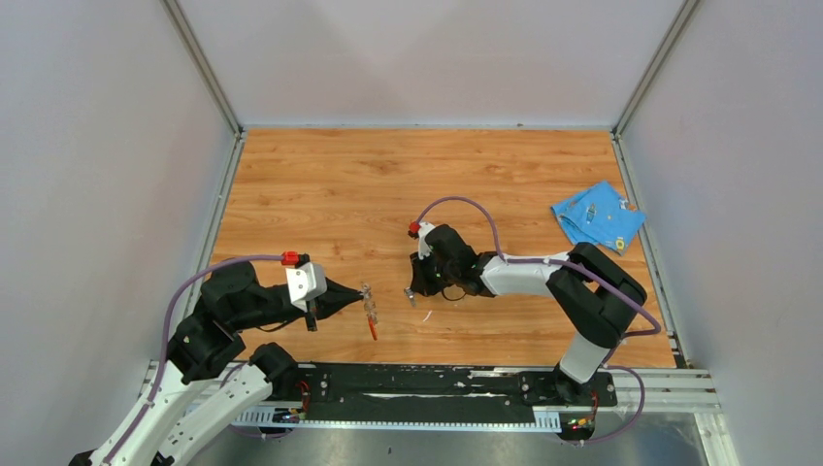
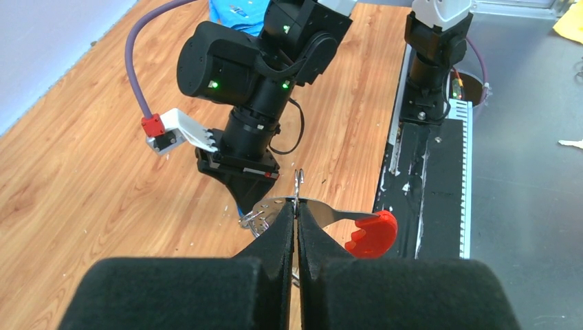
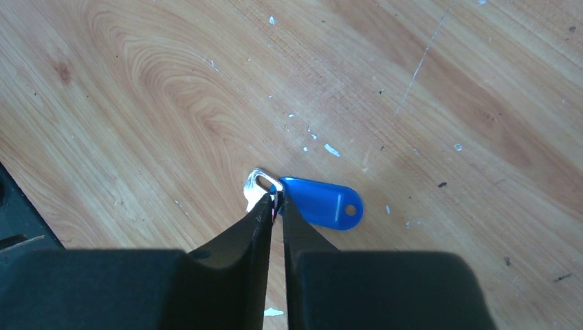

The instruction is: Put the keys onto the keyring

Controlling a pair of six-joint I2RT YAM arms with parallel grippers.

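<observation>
In the left wrist view, my left gripper is shut on a thin metal keyring (image 2: 298,180), seen nearly edge-on. From it hang silver metal pieces (image 2: 264,214) and a red-headed key (image 2: 375,235). My right gripper is low over the table, its fingers closed on a silver key (image 3: 256,183). The key's head shows beside the tips; its blade is hidden behind the fingers. A blue plastic tag (image 3: 323,203) with a hole lies against the key's head. From above, the key (image 1: 410,296) shows just past the right fingertips.
A folded blue cloth (image 1: 599,216) lies at the far right of the wooden table (image 1: 417,170). The back of the table is clear. The black rail (image 1: 417,381) runs along the front edge. White specks are scattered around the tag.
</observation>
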